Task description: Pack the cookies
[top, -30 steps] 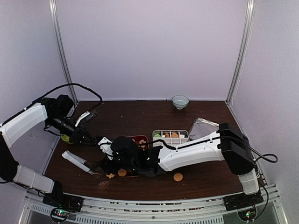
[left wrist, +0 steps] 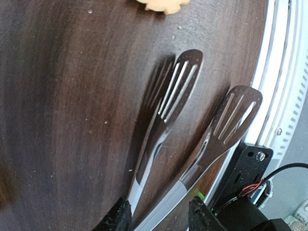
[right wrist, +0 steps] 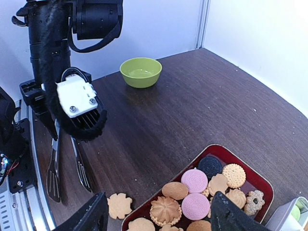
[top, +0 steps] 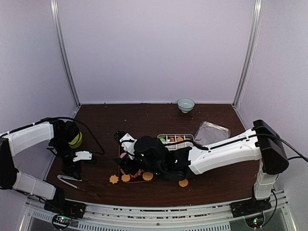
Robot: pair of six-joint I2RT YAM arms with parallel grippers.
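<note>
Tongs (left wrist: 175, 91) with brown slotted heads lie on the left of the table. My left gripper is right over their silver arms, part open; whether it touches them is unclear. My right gripper stands open above a red tray (right wrist: 255, 173) of mixed cookies: pink, dark, tan. A loose flower-shaped cookie (right wrist: 119, 204) lies between tongs and tray. A white divided container (top: 175, 137) with cookies is behind my right arm.
A green bowl (right wrist: 140, 72) is at the left, a pale bowl (top: 186, 104) at the back. A clear lid (top: 211, 132) lies right; another cookie (top: 183, 183) sits near the front. The back-middle table is clear.
My left gripper has moved down and toward the front over the tongs. My right arm has shifted right and up. The tongs moved a second ago and now lie flat.
</note>
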